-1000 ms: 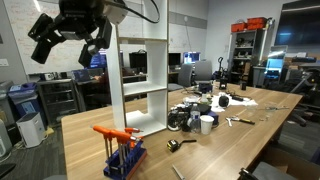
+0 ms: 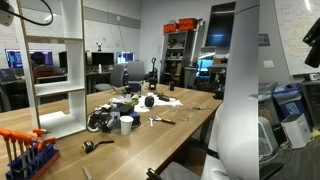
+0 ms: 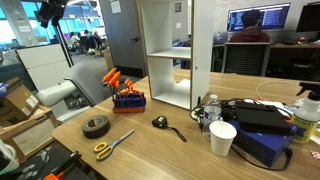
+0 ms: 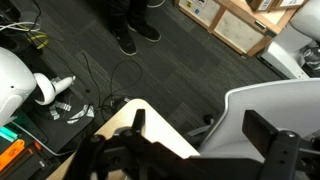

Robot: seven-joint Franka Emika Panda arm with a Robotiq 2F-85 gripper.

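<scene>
In the wrist view my gripper stands open over the floor, its dark fingers (image 4: 252,126) well apart with nothing between them. Part of the gripper (image 3: 55,18) shows high at the left in the second exterior view, clear of the table. Below it, orange-handled tools (image 3: 116,82) stand in a blue rack (image 3: 130,101). A black tape roll (image 3: 95,126), scissors (image 3: 113,146) and a black tool (image 3: 168,126) lie on the table. Farther right are a white cup (image 3: 222,138) and a clear bottle (image 3: 211,113).
A white shelf unit (image 3: 200,60) stands on the table. A black device rests on a blue box (image 3: 262,148) at the right, near a spray bottle (image 3: 304,118). The table's front middle (image 3: 165,160) is bare. A broad white column (image 2: 240,95) blocks much of exterior view 1.
In exterior view 1 the table, rack and shelf appear farther left than before. The gripper no longer shows at upper left, and a white column now covers the right. The earlier two frames look alike.
</scene>
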